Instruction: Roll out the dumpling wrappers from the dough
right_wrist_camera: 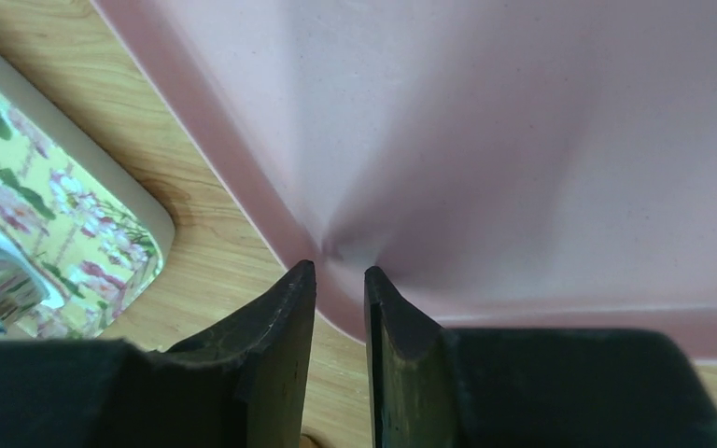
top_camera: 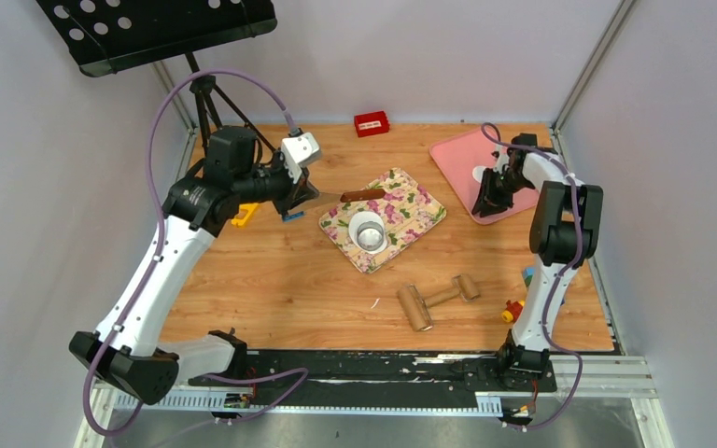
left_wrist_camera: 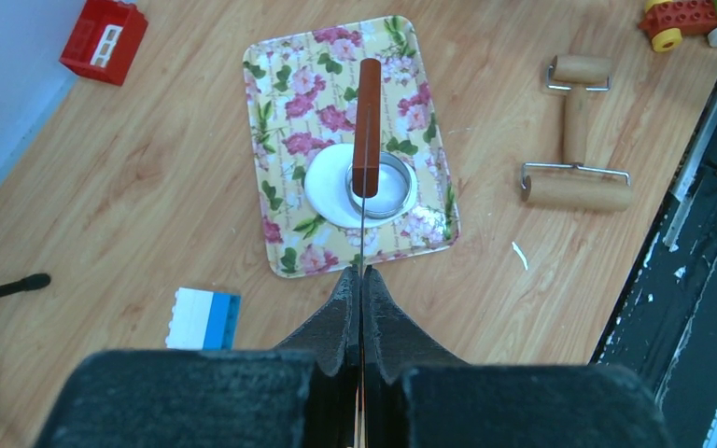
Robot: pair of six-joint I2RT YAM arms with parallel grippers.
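Observation:
My left gripper is shut on the thin blade of a knife-like tool. The tool's brown handle (top_camera: 362, 195) points away over the floral board (top_camera: 417, 227). On that board lies a flat white dough round (left_wrist_camera: 330, 187), with a metal ring cutter (top_camera: 371, 236) standing on it. Over the front left part of the pink tray (top_camera: 457, 154), my right gripper has its fingers part open, nothing between them. A small white round (top_camera: 478, 174) lies in the tray, partly hidden by the right arm in the top view.
A wooden rolling pin (top_camera: 439, 299) lies in front of the board. Toy bricks (top_camera: 513, 312) sit beside the right arm, and a red box (top_camera: 372, 123) stands at the back wall. The front left of the table is clear.

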